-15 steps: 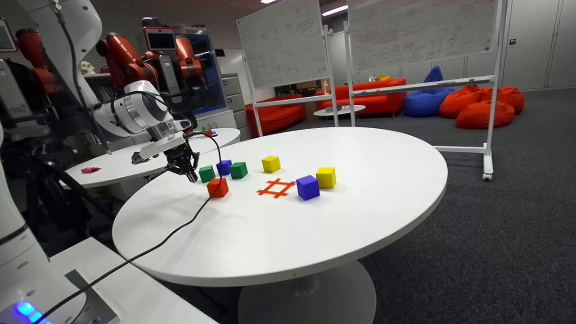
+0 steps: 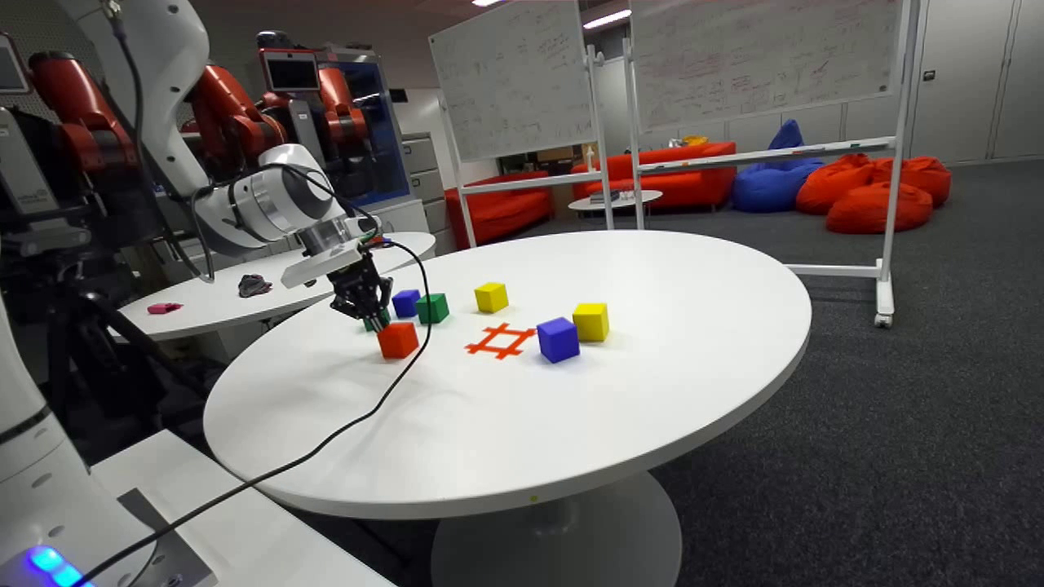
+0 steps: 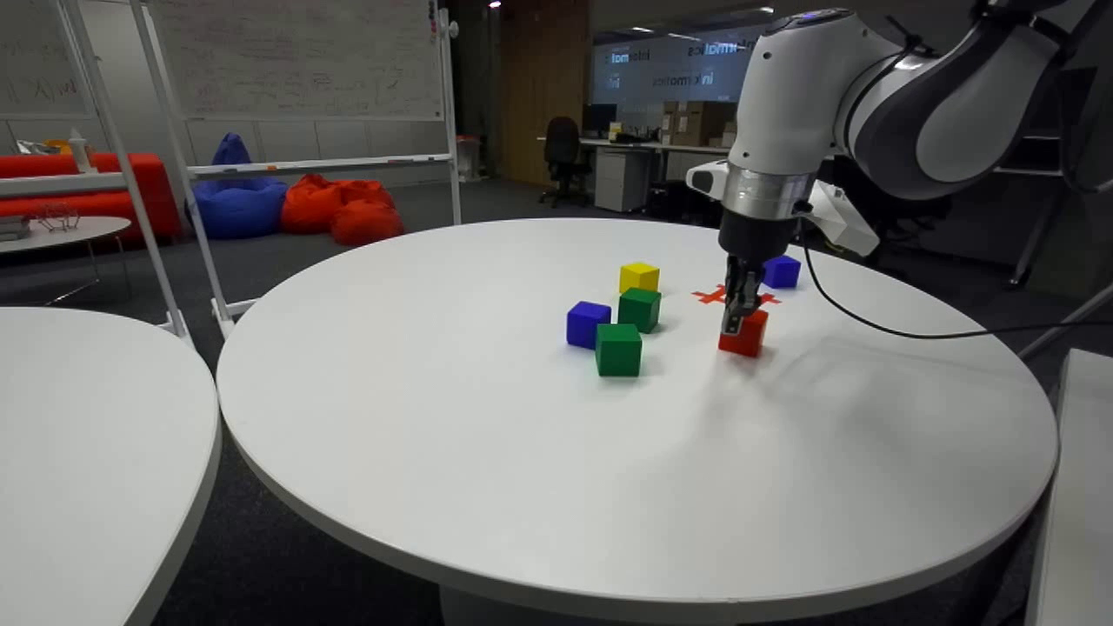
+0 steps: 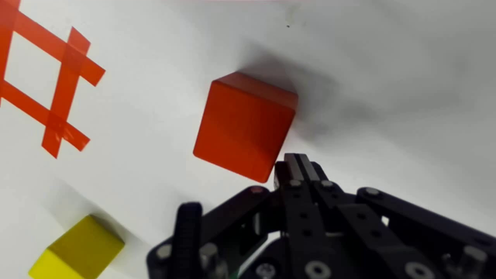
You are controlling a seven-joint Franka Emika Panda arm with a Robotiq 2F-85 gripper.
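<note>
My gripper is shut, with nothing between its fingers. Its fingertips are right at one side of a red cube [image 4: 244, 128] in the wrist view, seemingly against it. In exterior view 1 the red cube [image 2: 398, 341] sits on the white round table to the left of a hash-shaped outline of red tape [image 2: 502, 341]. Seen from exterior view 2, my gripper [image 3: 731, 325] points down in front of the red cube [image 3: 750, 336] and covers part of it.
Beyond the gripper stand a blue cube [image 2: 406, 303] and two green cubes, one being this green cube [image 2: 432, 308]. A yellow cube [image 2: 491, 297] is behind the tape. Another blue cube [image 2: 558, 339] and yellow cube [image 2: 591, 322] lie right of it. A black cable hangs across the table.
My gripper has moved right, from open table up to the red cube. The red cube has shifted very slightly right, toward the tape; the other cubes look unmoved.
</note>
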